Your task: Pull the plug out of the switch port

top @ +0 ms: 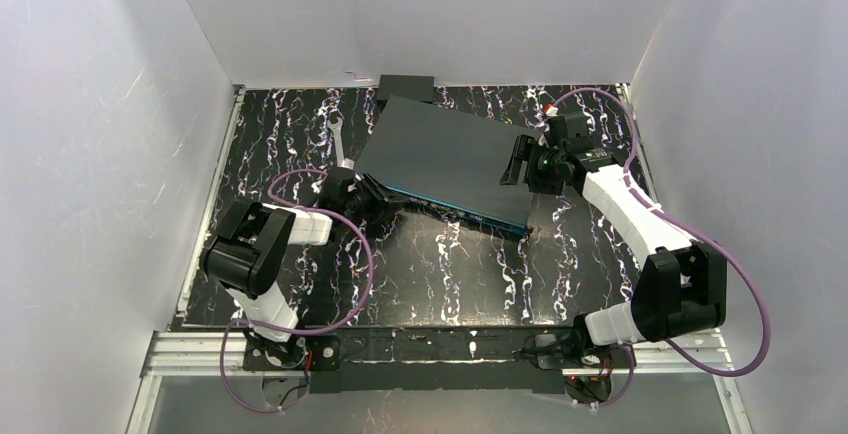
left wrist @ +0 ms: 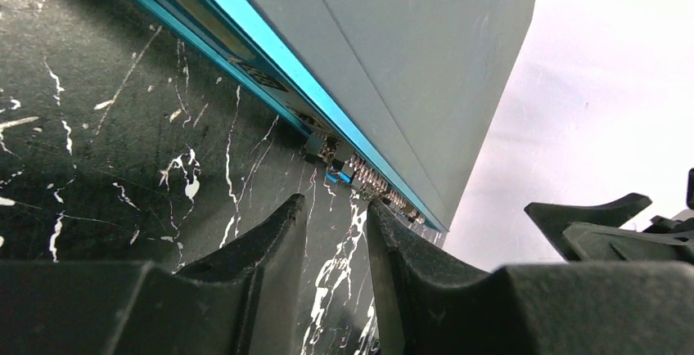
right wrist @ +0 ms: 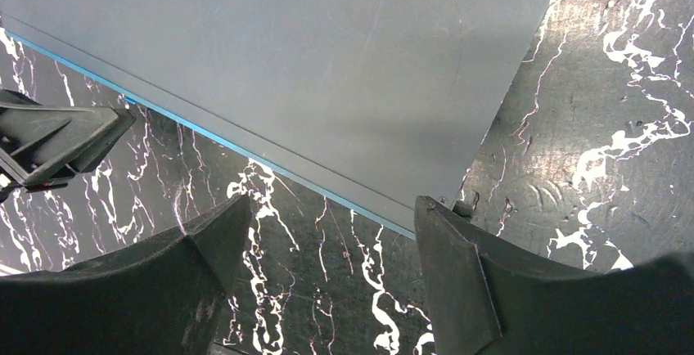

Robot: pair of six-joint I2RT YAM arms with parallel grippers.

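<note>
The switch is a wide, flat grey box (top: 440, 159) with a blue front edge, lying at a slant on the dark marbled table. Along its port face in the left wrist view are small dark plug-like blocks (left wrist: 317, 147) and a bright blue tab (left wrist: 331, 177); which of them is a plug is hard to tell. My left gripper is partly open just in front of that row, its fingertips apart and nothing visible between them. Over the right end of the switch, my right gripper stands wide open and empty.
A wrench (top: 337, 139) lies left of the switch, close to the left arm. A small dark plate (top: 405, 88) sits behind it against the back wall. The table (top: 440, 284) in front of the switch is clear. Purple cables loop along both arms.
</note>
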